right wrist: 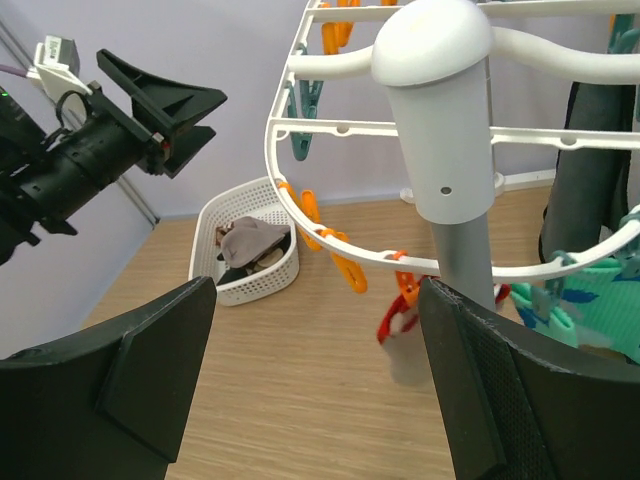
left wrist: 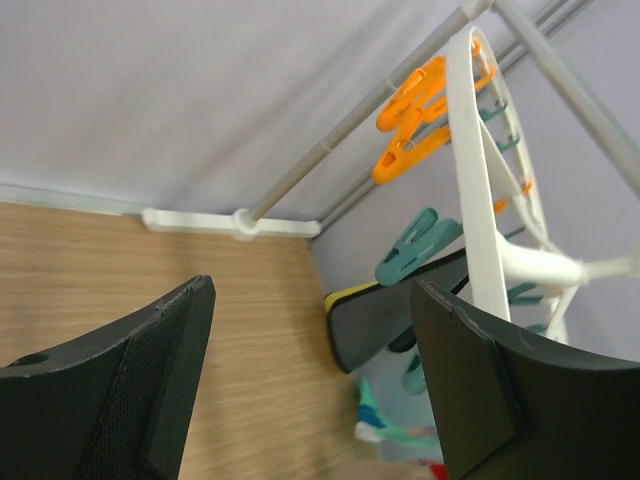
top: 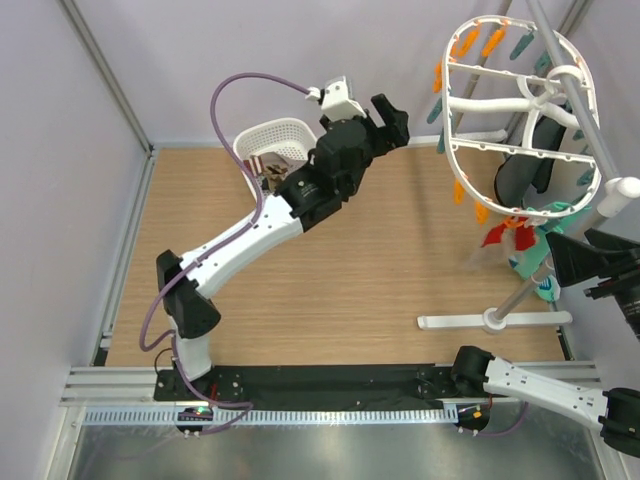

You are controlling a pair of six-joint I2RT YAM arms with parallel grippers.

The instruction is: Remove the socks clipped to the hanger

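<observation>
The white clip hanger [top: 449,130] hangs at the upper right in the top view, with orange and teal clips. Under its near side hang a red-patterned sock [top: 524,238] and a teal sock [top: 530,262]; the red one looks blurred. A dark sock [top: 515,178] hangs farther in, also seen as the dark sock [left wrist: 365,325] in the left wrist view. My left gripper [top: 398,125] is open left of the hanger, apart from it, nothing between its fingers. My right gripper stands open in front of the hanger pole, also empty.
A white basket [top: 290,128] holding several socks stands at the back left, partly hidden by my left arm. The hanger's pole [top: 525,290] rises from a white foot [top: 450,322] at the right. The middle of the wooden floor is clear.
</observation>
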